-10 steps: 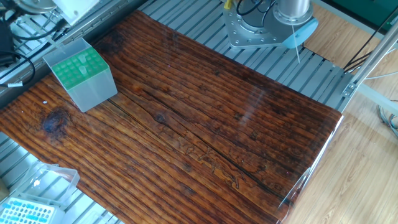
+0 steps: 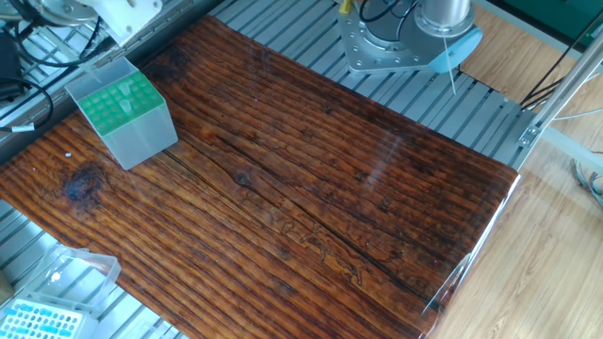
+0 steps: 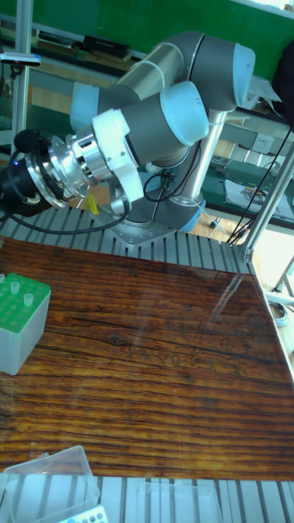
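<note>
A translucent box with a green perforated top stands at the left of the wooden board. Small clear tubes poke up from that green top in exterior view 3. My arm's wrist reaches left, above the board's far side. A black housing at its end runs out of the frame, so my fingers are hidden and their state does not show. In exterior view 2 a white piece of the arm is visible at the top left, and the arm's base with a blue cap at the top right.
The dark wooden board is bare apart from the box. At the near left, off the board, lie a clear lid and a white rack with blue spots. The arm's base plate stands beyond the far edge.
In exterior view 2 the white arm piece at the top left has shifted and turned slightly since one second ago. The box, lid and rack have stayed put.
</note>
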